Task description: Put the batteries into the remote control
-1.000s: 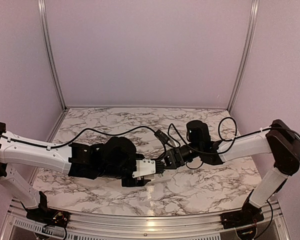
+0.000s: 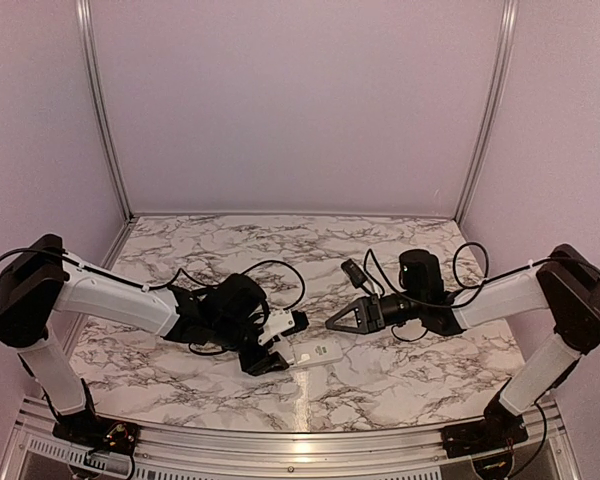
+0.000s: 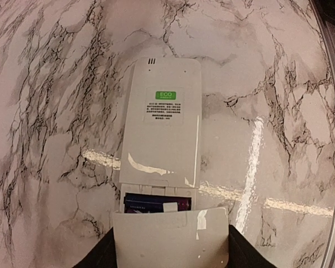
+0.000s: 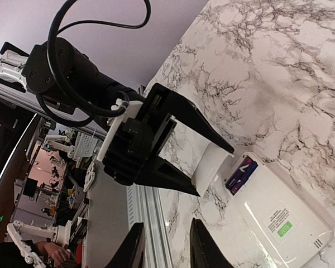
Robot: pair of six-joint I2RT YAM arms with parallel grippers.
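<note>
The white remote [image 3: 161, 145] lies back up on the marble table, its battery bay exposed with dark batteries [image 3: 156, 202] [image 4: 240, 177] inside. My left gripper is shut on the white battery cover, holding it at the bay's end of the remote; in the left wrist view the cover hides part of the bay. My right gripper is part open with nothing between its fingers; in the top view it is to the right of the remote, above the table.
The bare marble table [image 2: 200, 245] is clear behind the remote. An aluminium rail [image 2: 300, 438] runs along the front edge, and walls stand at the back and sides.
My right gripper has drawn back to the right, away from the remote. My left arm has come down and slightly to the left, bringing its gripper to the remote's left end.
</note>
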